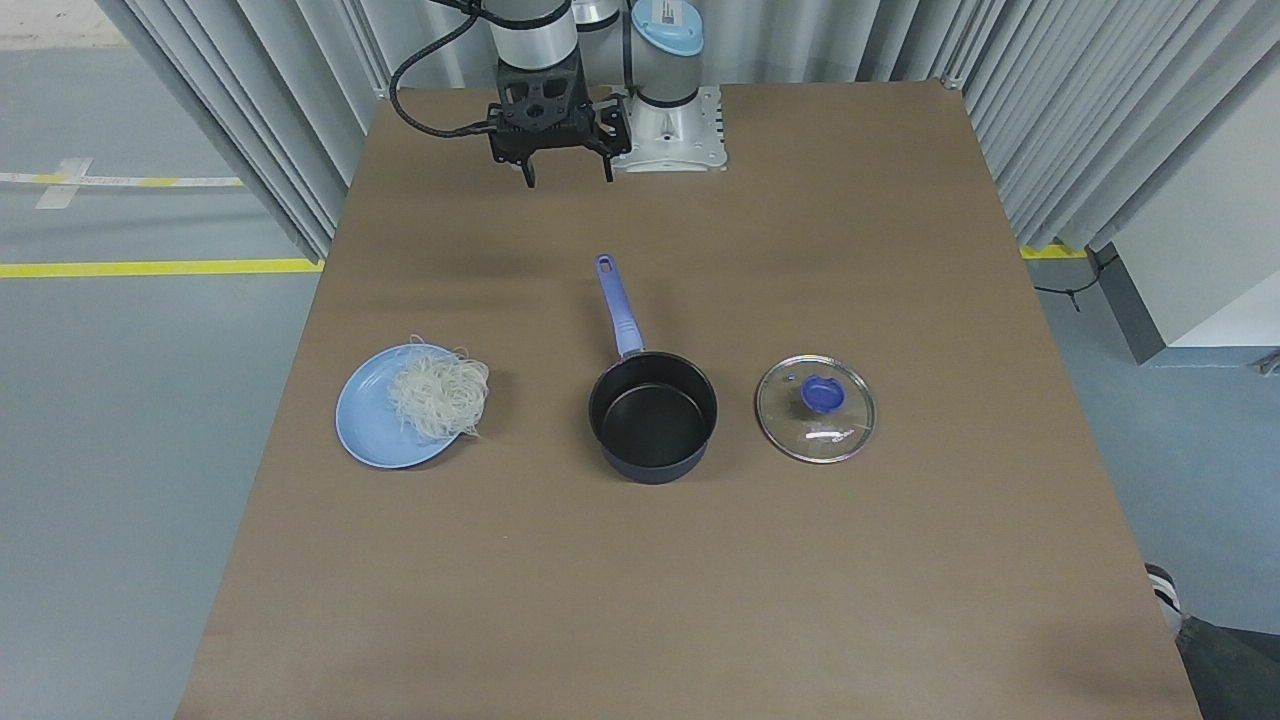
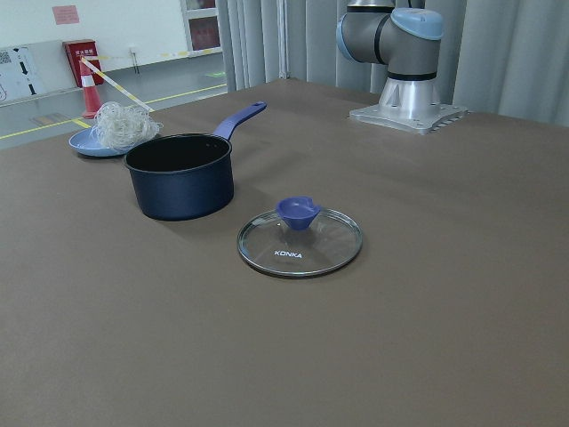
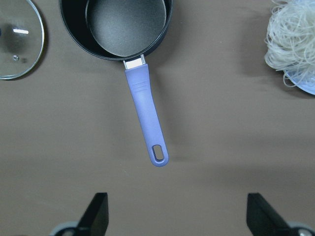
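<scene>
A dark saucepan (image 1: pixel 651 422) with a lavender handle (image 1: pixel 617 300) stands mid-table, the handle toward the robot. A glass lid (image 1: pixel 786 420) with a blue knob lies to its right in the front view. A blue plate (image 1: pixel 366 414) to the left holds white noodles (image 1: pixel 438 390), some over its rim. My gripper (image 1: pixel 567 174) hangs above the table's far end, beyond the handle; in the wrist view its two fingers stand wide apart, open, with nothing between them, below the handle's end (image 3: pixel 143 103).
The brown table (image 1: pixel 684 600) is clear at the front and along both sides. The robot's white base (image 1: pixel 678 144) sits at the back edge, with grey curtains behind. A person's leg shows at the front right, off the table.
</scene>
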